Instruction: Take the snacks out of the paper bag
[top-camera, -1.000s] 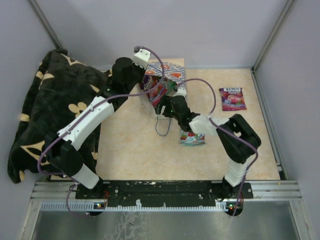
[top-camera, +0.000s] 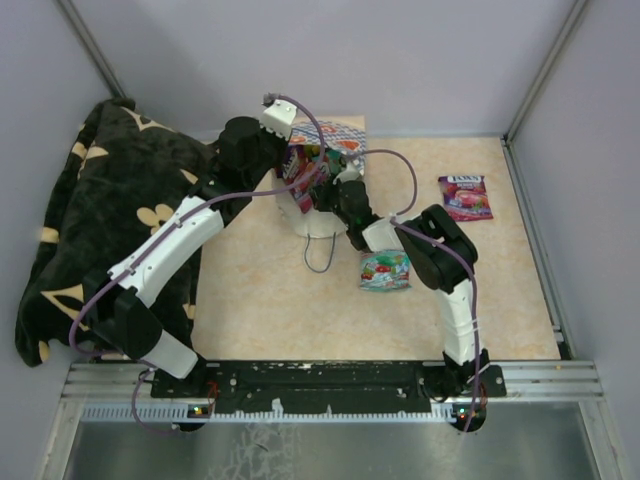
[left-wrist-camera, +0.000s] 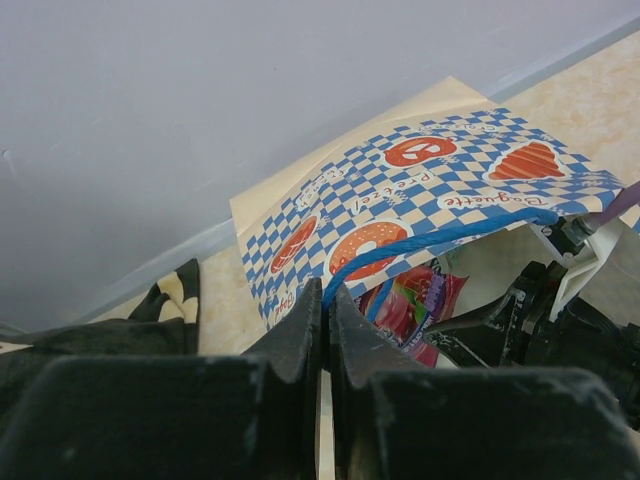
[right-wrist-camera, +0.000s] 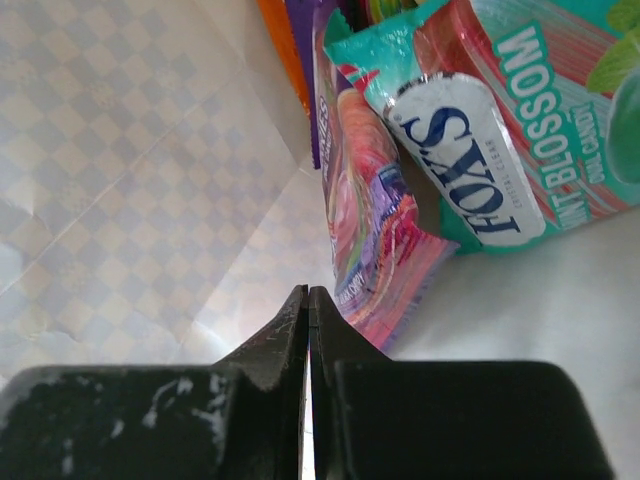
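In the left wrist view, the paper bag (left-wrist-camera: 330, 205) lies on its side, its blue-checked printed panel uppermost. My left gripper is shut on the bag's blue cord handle (left-wrist-camera: 440, 236). Inside the bag, the right wrist view shows a pink snack bag (right-wrist-camera: 368, 190) leaning beside a teal-and-red FOX'S packet (right-wrist-camera: 470, 155). My right gripper is shut with nothing between its fingers; the pink snack bag's lower end sits just past the tips, outside them. An orange-and-purple edge of another packet (right-wrist-camera: 288, 50) shows behind.
On the table, a purple-pink packet (top-camera: 465, 198) lies at the right and a teal packet (top-camera: 385, 271) lies below the right forearm. A dark blanket (top-camera: 100, 220) covers the left side. A second cord loop (top-camera: 320, 255) rests before the bag. The front table is clear.
My right gripper has moved into the bag and gone from open to shut. Its fingers came together just short of the pink snack bag and missed it. My left arm shows little change.
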